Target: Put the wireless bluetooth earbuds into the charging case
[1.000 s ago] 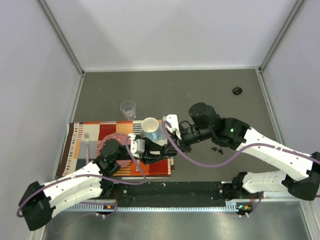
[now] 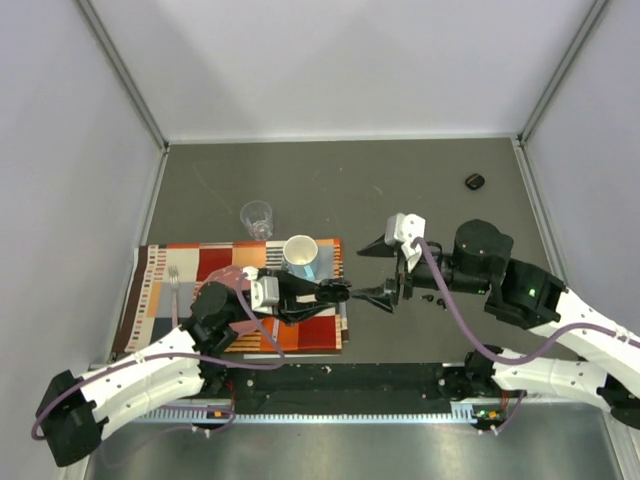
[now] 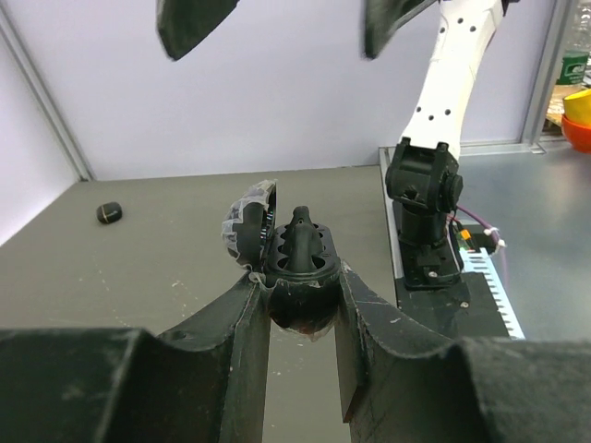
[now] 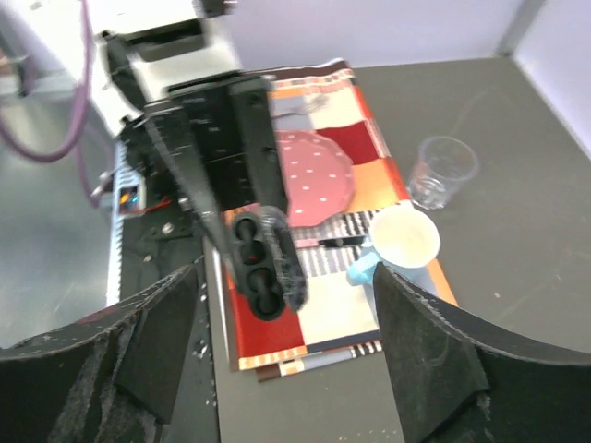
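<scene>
The black charging case point(image 3: 305, 291) has its lid point(image 3: 249, 221) raised. My left gripper point(image 2: 318, 298) is shut on it, clear of the table. Out of the case's top, in the left wrist view, stands a dark upright piece that looks like an earbud point(image 3: 301, 238). The right wrist view shows dark hollows in the case point(image 4: 261, 281); whether each is filled cannot be told. Just right of the case, my right gripper point(image 2: 366, 273) is open, its fingers point(image 4: 406, 323) apart and nothing between them. Small black pieces point(image 2: 440, 302), too small to identify, lie beneath the right arm.
A striped mat point(image 2: 140, 300) carries a light-blue mug point(image 2: 301, 262), a pink plate point(image 4: 323, 175) and a fork point(image 2: 174, 285). Behind it stands a clear glass point(image 2: 257, 220). A small black object point(image 2: 475, 181) lies far right. The table's back middle is bare.
My right gripper has pulled back rightward from the case, its fingers now parted in the top view. The left gripper has shifted only slightly, still with the case.
</scene>
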